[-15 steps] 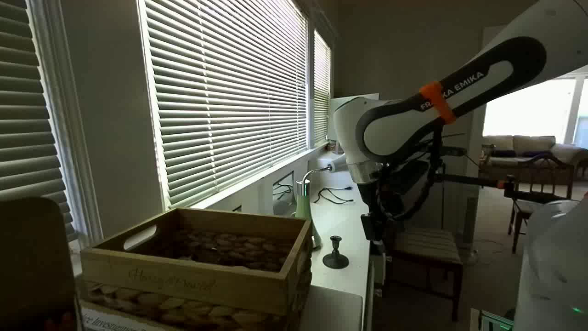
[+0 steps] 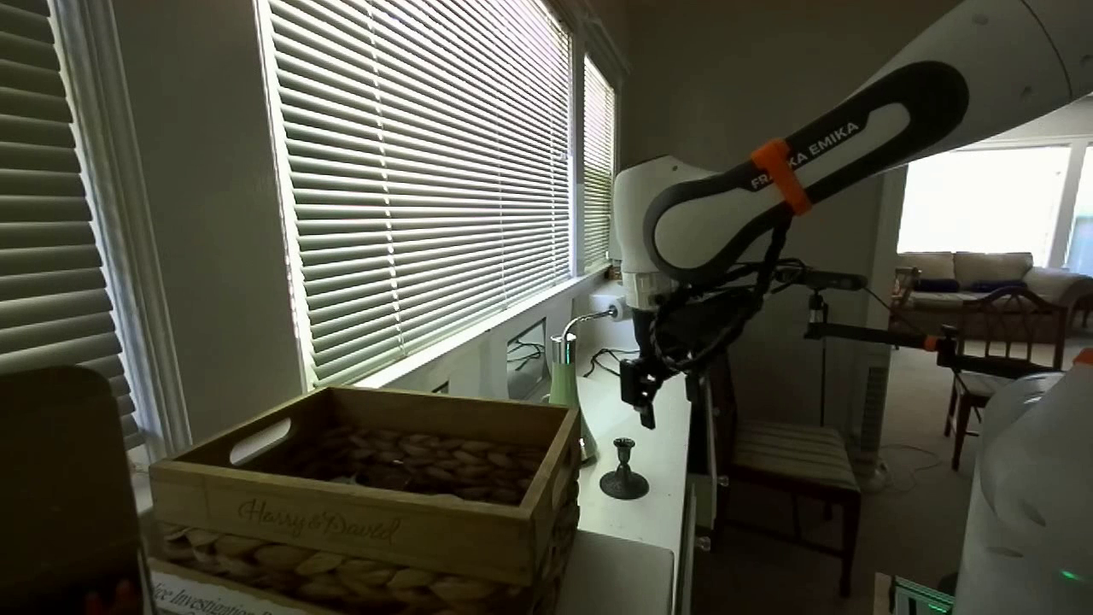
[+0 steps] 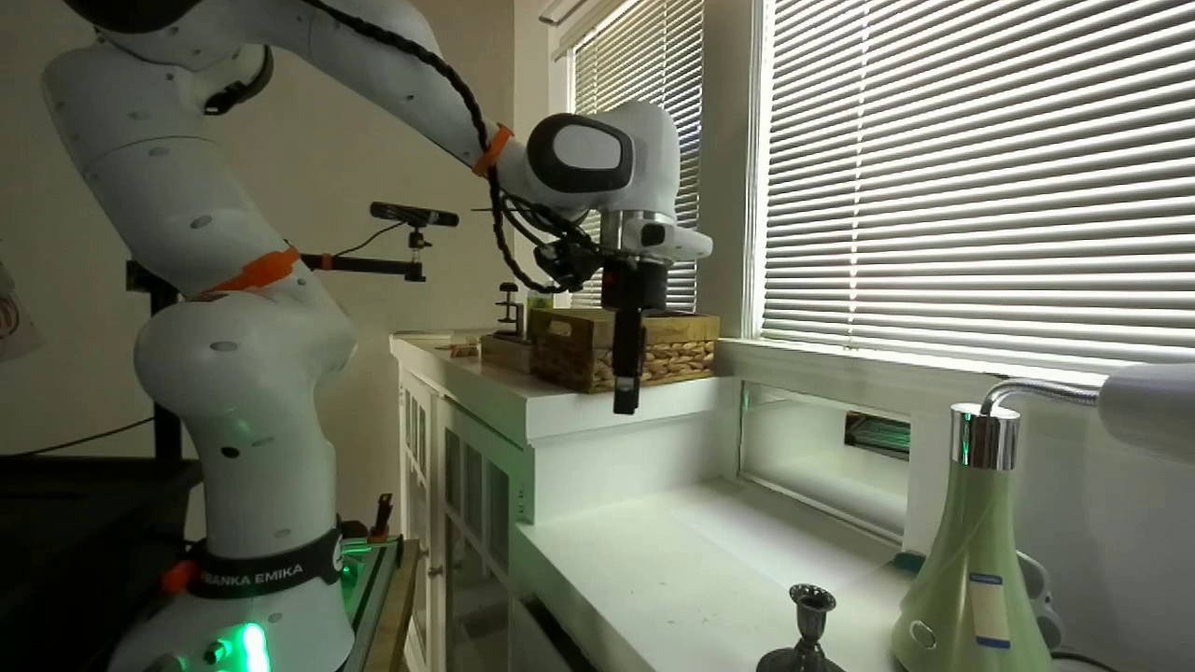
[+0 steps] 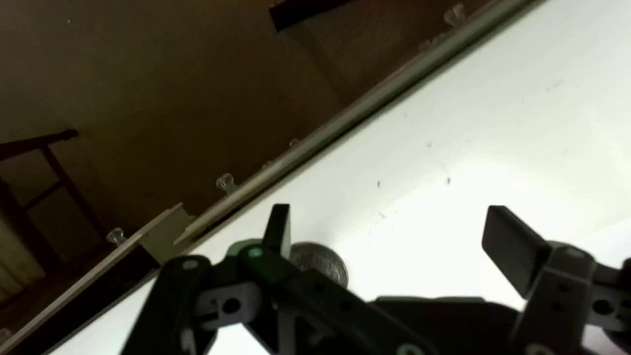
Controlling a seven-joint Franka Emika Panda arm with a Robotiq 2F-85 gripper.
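Note:
A dark metal candlestick [image 2: 624, 480] stands upright on the white counter [image 2: 640, 523]. In exterior view 2 the candlestick [image 3: 808, 627] shows at the bottom edge, its base partly cut off. My gripper is open, fingers wide apart, with mostly bare counter showing between the tips. Part of a dark round base [image 4: 322, 260] shows beside the left finger, the rest hidden behind the gripper. From outside, the gripper [image 2: 645, 415] points down and hangs above counter height, apart from the candlestick.
A wooden crate [image 2: 348, 518] with woven sides stands in front of the window. The green lamp [image 3: 975, 582] is close to the candlestick, on the wall side. An open drawer [image 4: 162, 233] juts out below the counter edge. Much of the countertop is clear.
In exterior view 1 the gripper has moved left and up, from beside the counter's outer edge to over the counter. The candlestick, crate and lamp have stayed put.

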